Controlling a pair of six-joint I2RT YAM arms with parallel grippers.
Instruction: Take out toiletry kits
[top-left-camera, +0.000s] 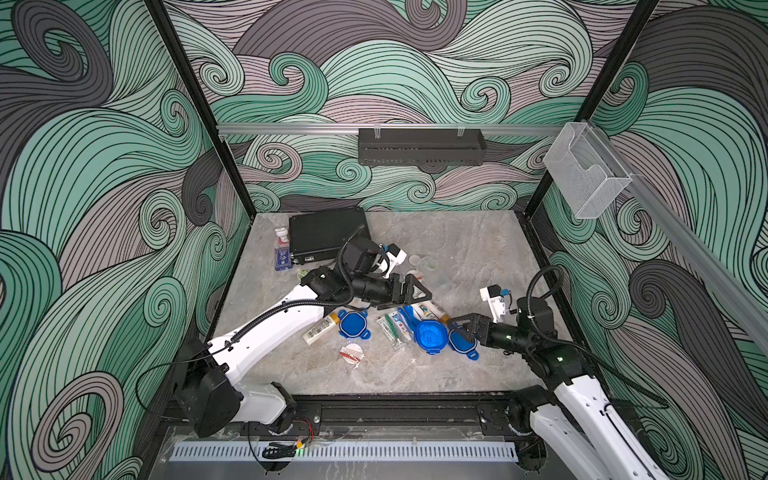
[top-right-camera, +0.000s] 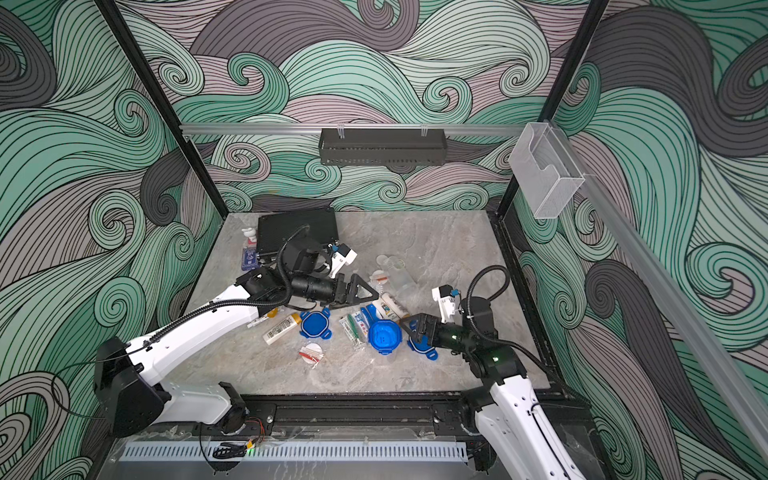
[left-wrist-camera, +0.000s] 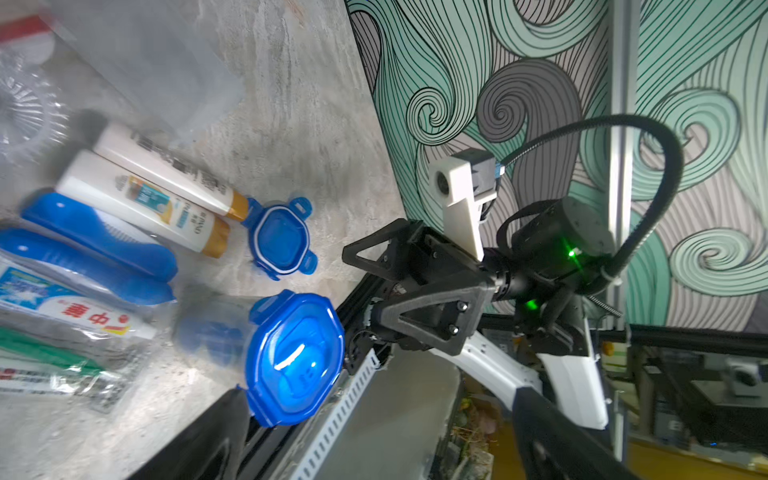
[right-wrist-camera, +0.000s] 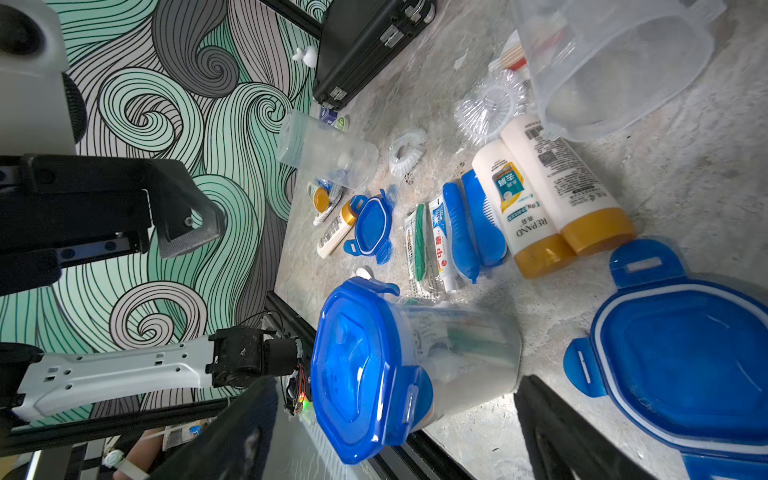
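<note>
A clear canister with blue lid lies near the front centre. Beside it are toothpaste packs, blue comb items and two white bottles with yellow caps. Loose blue lids lie to either side; clear containers lie farther back. My left gripper is open above the items, nothing between its fingers. My right gripper is over the front right beside the lidded canister, its fingers apart and empty.
A black case stands at the back left with small packs beside it. The back right of the table is clear. A mesh basket hangs on the right rail.
</note>
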